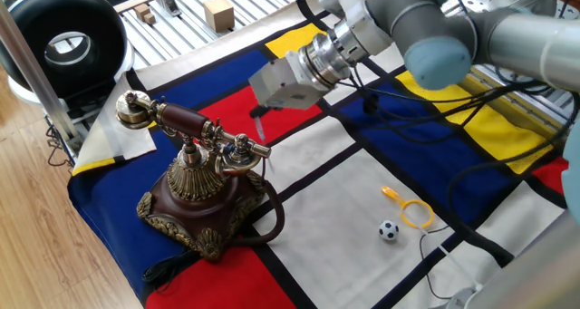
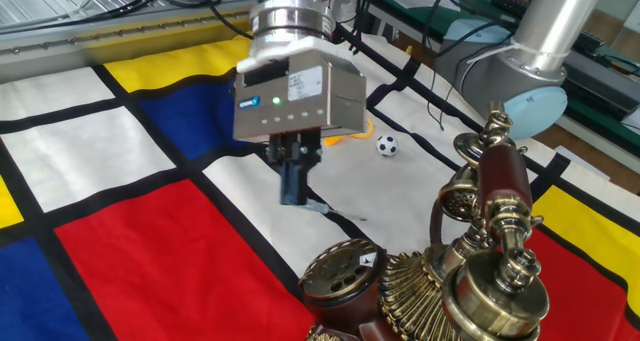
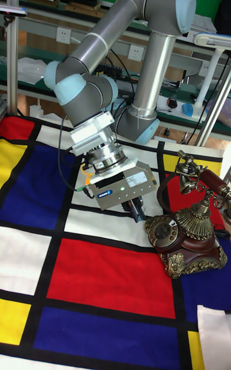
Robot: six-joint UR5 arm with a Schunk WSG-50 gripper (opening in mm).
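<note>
My gripper (image 2: 293, 186) points down with its dark fingers close together, shut on a thin, pale, translucent stick-like tool (image 2: 320, 209). Beyond the fingertips the tool juts out at a slant to a narrow tip; its upper part is hidden by the fingers. In exterior view 1 the tool (image 1: 259, 128) hangs above the red patch of the cloth, close to the handset end of an antique-style telephone (image 1: 195, 178). The phone's rotary dial (image 2: 340, 268) lies below and to the right of the fingers in exterior view 2. Whether tool and phone touch I cannot tell.
A small soccer ball (image 1: 388, 230) and a yellow ring with a handle (image 1: 417, 214) rest on the cloth's white area. Loose black cables (image 1: 453, 105) trail beneath the arm. Broad red and white patches (image 3: 109, 277) stand clear in exterior view 3.
</note>
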